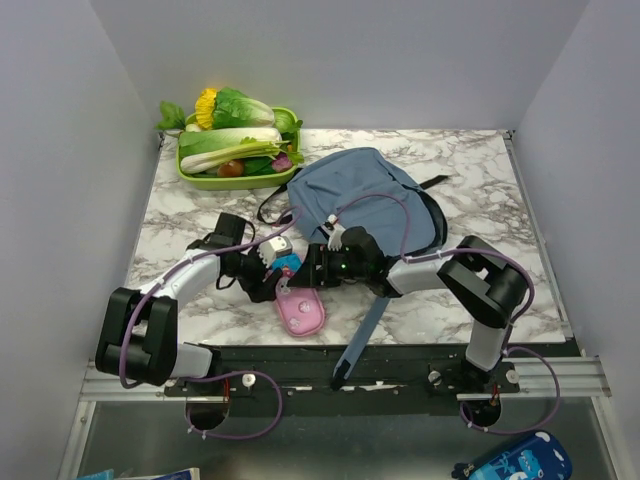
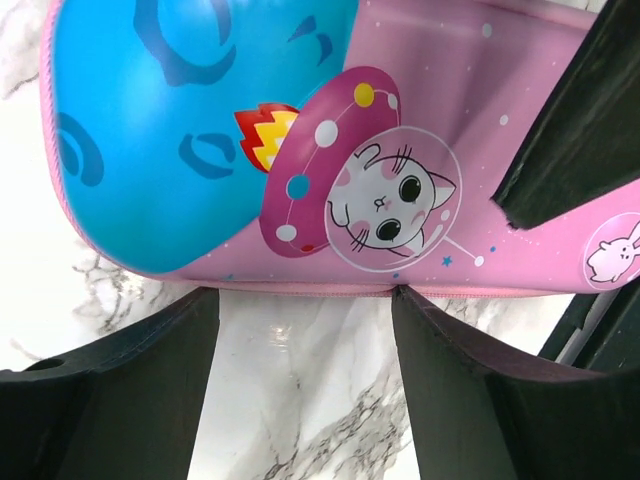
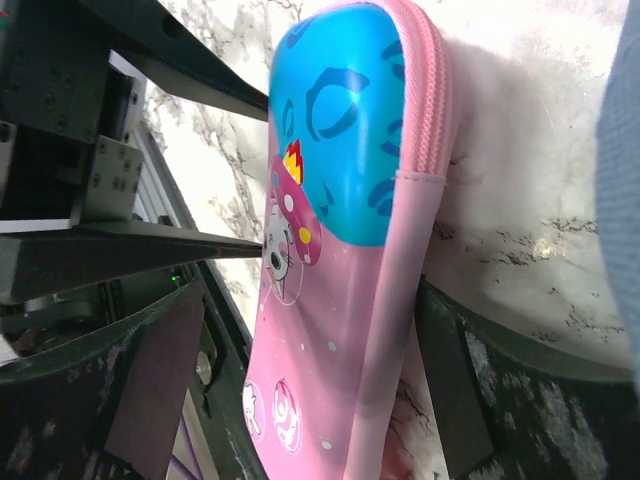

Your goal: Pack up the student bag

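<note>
A pink pencil case with a blue end and cat pictures lies near the table's front edge, between both arms. In the left wrist view, the near edge of the case runs by the tips of my left gripper, whose fingers stand apart. My right gripper is open, one finger on either side of the case; contact is unclear. Left gripper fingers reach the side of the case in the right wrist view. Behind it lies the blue-grey student bag, its strap trailing forward.
A green basket of vegetables stands at the back left. Off the front edge, a blue patterned case lies at lower right and books at lower left. The table's right side is mostly clear.
</note>
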